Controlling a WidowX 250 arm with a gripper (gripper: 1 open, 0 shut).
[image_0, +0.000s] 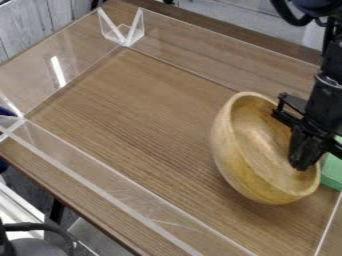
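A light wooden bowl (245, 155) is tilted up on its side at the right of the table. My black gripper (305, 150) is at the bowl's right rim, overlapping it; its fingertips are low over the rim, and whether the rim is between them is hard to see.
A green object (333, 175) lies at the right edge, partly hidden behind the bowl and gripper. Clear acrylic pieces (122, 30) stand at the back left. The middle and left of the wooden table (120, 120) are clear.
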